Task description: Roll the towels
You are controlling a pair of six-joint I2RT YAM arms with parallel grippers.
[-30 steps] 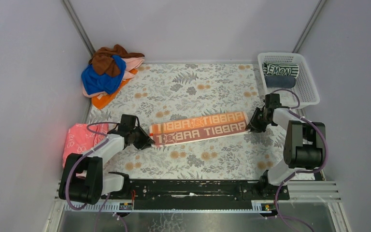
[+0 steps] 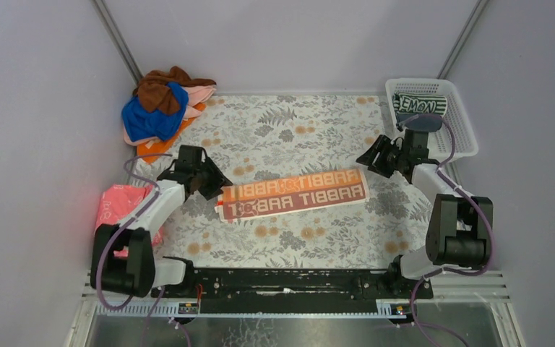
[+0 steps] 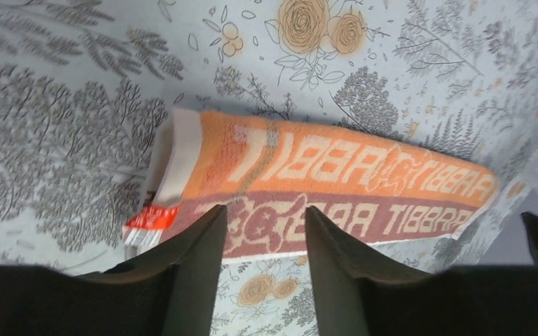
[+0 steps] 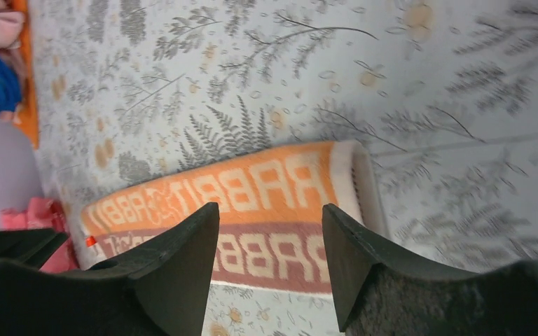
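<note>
An orange and brown lettered towel (image 2: pixel 296 193) lies folded into a long strip across the middle of the table. Its left end shows a red tag (image 3: pixel 153 216) and parted layers in the left wrist view. Just off that end, by the upper corner, is my left gripper (image 2: pixel 225 186), with its fingers apart and nothing held. My right gripper (image 2: pixel 363 163) stands open beside the upper right corner of the strip. In the right wrist view the towel's folded right end (image 4: pixel 354 175) shows beyond the spread fingers (image 4: pixel 195 259).
Crumpled towels (image 2: pixel 160 108) are heaped at the back left. A pink folded towel (image 2: pixel 119 206) lies by the left wall, partly behind the left arm. At the back right, a white basket (image 2: pixel 465 134) holds rolled towels (image 2: pixel 413 103). Much of the patterned table is clear.
Both grippers have let go of the towel's ends and moved away from the front edge toward its far corners. The strip's left end has shifted slightly left.
</note>
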